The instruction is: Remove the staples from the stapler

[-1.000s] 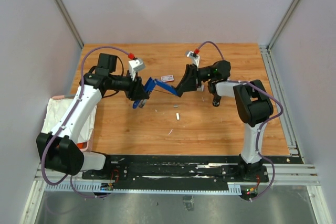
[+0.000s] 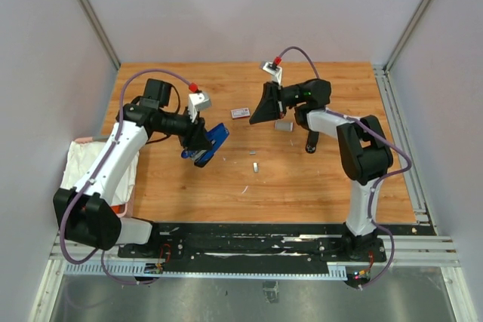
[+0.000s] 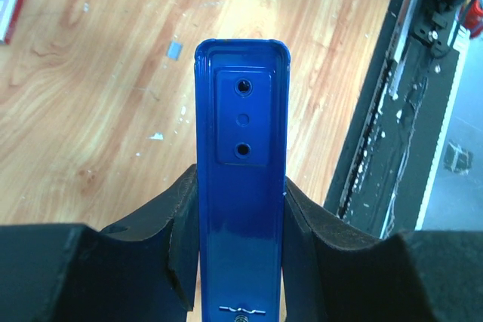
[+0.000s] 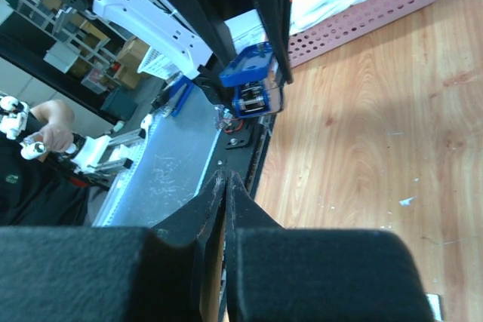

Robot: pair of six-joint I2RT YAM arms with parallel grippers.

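My left gripper is shut on the blue stapler, holding it tilted above the left part of the table. In the left wrist view the smooth blue underside of the stapler faces the camera, with two dark holes in it. The right wrist view shows the blue stapler end-on, its metal parts exposed between the blue halves. Apart from it, to the right, my right gripper is shut with nothing visible between its fingertips. Whether staples sit inside the stapler cannot be made out.
A small red-and-white box and a greyish block lie at the back. Small pieces, including a pale one, lie mid-table. A pink basket with white cloth stands at the left. The front right of the table is clear.
Earlier, a long blue part of the stapler stretched across to my right gripper. Now that part is folded back at the left gripper, and the right gripper stands apart from it, to the right.
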